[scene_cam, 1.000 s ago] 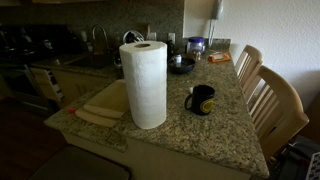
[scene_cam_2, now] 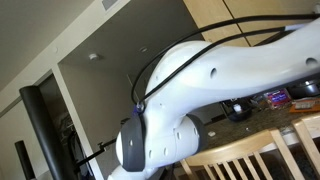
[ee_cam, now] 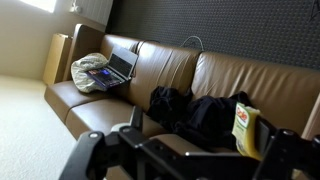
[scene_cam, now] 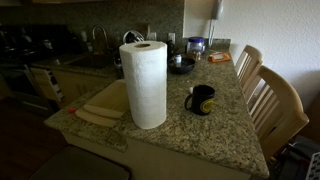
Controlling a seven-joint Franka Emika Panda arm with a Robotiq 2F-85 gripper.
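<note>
In the wrist view my gripper stands open, its dark fingers wide apart at the bottom of the picture. No object is held between them. Beside the right finger shows a small yellow, green and white item [ee_cam: 245, 130]; whether it touches the finger I cannot tell. Beyond the fingers is a brown leather couch [ee_cam: 165, 68] with dark cloth [ee_cam: 210, 115] on its seat. A white paper towel roll [scene_cam: 149, 88] stands upright on the granite counter [scene_cam: 165, 150], and a black mug [scene_cam: 201, 100] with a yellow emblem is to its right.
Cutting boards [scene_cam: 105, 103] lie left of the roll. Behind it are a dark bowl [scene_cam: 181, 65] and a jar [scene_cam: 195, 46]. Wooden chairs [scene_cam: 272, 105] line the counter's right side. An open laptop [ee_cam: 115, 65] rests on the couch. My white arm [scene_cam_2: 215, 75] fills much of exterior view 2.
</note>
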